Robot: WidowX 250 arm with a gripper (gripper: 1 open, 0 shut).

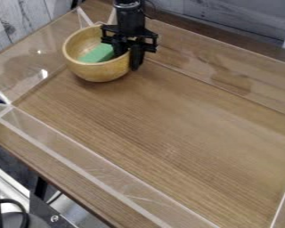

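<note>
A tan bowl [95, 67] sits near the back left of the wooden table, with a green object [97, 52] inside it. My black gripper [128, 44] reaches down from the top edge over the bowl's right side, its lower parts at the rim and partly inside. The fingers are dark and overlap one another, so their opening and anything between them cannot be made out.
Behind the table stand grey panelled walls [223, 22]. The middle and right of the table are clear. Black cables [8, 209] show at the lower left, beyond the table's edge.
</note>
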